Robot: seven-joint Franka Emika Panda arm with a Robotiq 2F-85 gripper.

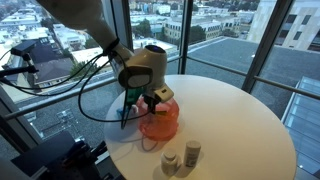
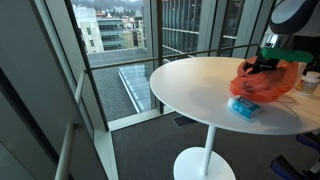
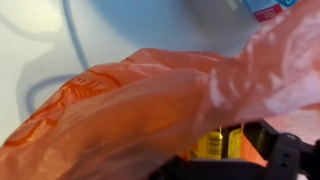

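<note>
An orange-red translucent plastic bag (image 1: 160,127) stands on the round white table, and my gripper (image 1: 153,102) is down at its mouth. Thin plastic fills much of the wrist view, where the bag (image 3: 120,105) covers part of the gripper. A yellow item with dark print (image 3: 213,145) shows close by my dark fingers (image 3: 285,150), inside or behind the plastic. The fingers stand open; whether any plastic lies between them is hidden. A blue box (image 2: 243,107) rests on the table beside the bag (image 2: 268,80).
Two white bottles, a nearer one (image 1: 169,160) and a taller one (image 1: 192,153), stand near the table's front edge. The right part of the white table (image 1: 245,115) is bare. Tall windows surround the table.
</note>
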